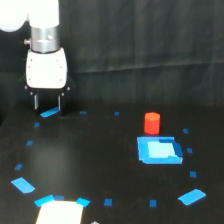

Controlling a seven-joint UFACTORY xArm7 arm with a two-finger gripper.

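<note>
At the far left of the camera view, my white gripper points down with its two dark fingers spread apart. The gap between them looks empty. A light blue strip lies on the dark table near and below the fingertips; whether they touch it is unclear. On the right half stands a small red block. It is just behind or against the far edge of a blue square, which has a pale blue patch inside. My gripper is well to the left of both.
Small blue marks dot the black table. Lighter blue strips lie near the left front and right. A pale object is cut off by the bottom edge. The table's middle is clear; a dark curtain hangs behind.
</note>
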